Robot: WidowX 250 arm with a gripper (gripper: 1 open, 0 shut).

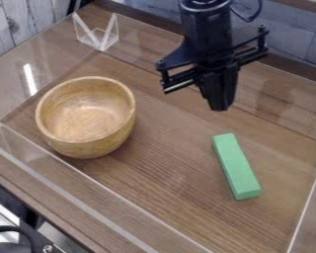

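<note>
The black robot arm reaches down from the top of the camera view, its gripper [216, 95] hanging over the wooden table at upper middle, shut with nothing visible between its fingers. Below it to the right lies a green rectangular block [235, 165]. To the left sits a round light wooden bowl [84, 135], apparently empty, apart from the gripper.
A small clear plastic object [99, 36] stands at the back left. The middle of the wooden table [154, 198] is bare. A tiled surface runs along the back right, and dark cables lie at the lower left edge.
</note>
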